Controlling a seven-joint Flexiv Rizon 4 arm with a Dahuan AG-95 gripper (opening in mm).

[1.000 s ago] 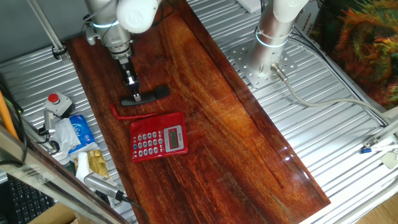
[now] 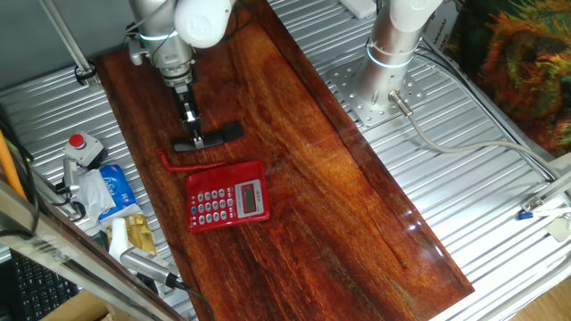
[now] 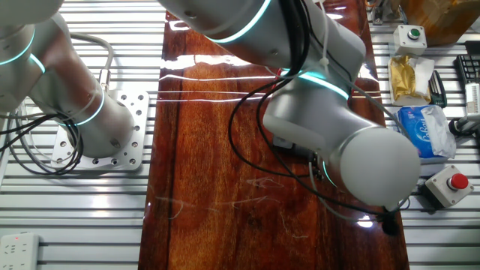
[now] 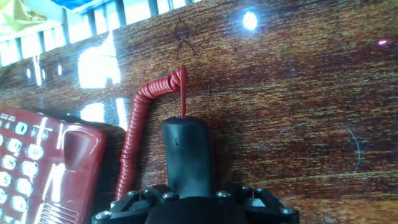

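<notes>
A black handset (image 2: 208, 138) lies on the wooden table, behind a red desk phone (image 2: 228, 196) with a keypad and a small display. My gripper (image 2: 198, 139) is down at the handset, near the middle of its length. In the wrist view, one end of the handset (image 4: 188, 152) points away from me, and the gripper's fingers (image 4: 144, 198) stand on either side of it. Whether they press on it does not show. A coiled red cord (image 4: 132, 146) runs from that end toward the phone. The arm covers the phone and handset in exterior view 2.
Outside the table's left edge in exterior view 1 are a red emergency button (image 2: 77, 141), a blue tissue pack (image 2: 114, 191) and a gold packet (image 2: 140, 234). The arm's base (image 2: 389, 67) stands beyond the right edge. The table (image 2: 348, 232) right of the phone is clear.
The arm's wrist has shifted slightly to the right in exterior view 1, while the fingertips stay at the handset. Handset and phone have not visibly moved.
</notes>
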